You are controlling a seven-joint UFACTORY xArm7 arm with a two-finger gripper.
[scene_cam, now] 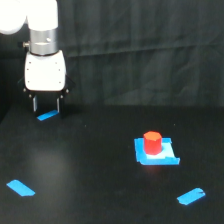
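Observation:
At the upper left my gripper (46,105) points down with its two dark fingers spread apart, and nothing shows held between them. A blue strip (48,115) lies on the table just below the fingertips in this view; how far apart they are in height cannot be told. To the right of the middle, a red block (152,143) sits on a white patch with a blue border (171,160), well away from the gripper.
Flat blue pieces lie on the dark table, one at the front left (20,188) and another at the front right (191,196). A dark curtain (140,55) hangs at the back. Much of the table's middle is bare.

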